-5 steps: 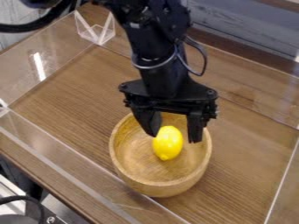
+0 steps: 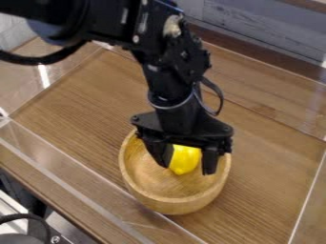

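Note:
A black robot arm reaches down from the top of the view to my gripper (image 2: 184, 152), which is low over a round tan wooden bowl (image 2: 169, 194). Its fingers straddle a yellow object (image 2: 184, 164) in the bowl, partly hidden by the gripper body. The fingers look apart; contact with the object cannot be told.
The bowl stands on a wooden surface (image 2: 71, 114) with clear room to the left and right. A pale panelled wall (image 2: 268, 33) runs along the back right. A dark cable lies at the lower left.
My gripper has moved lower into the bowl, now covering more of the yellow object. The bowl looks unmoved.

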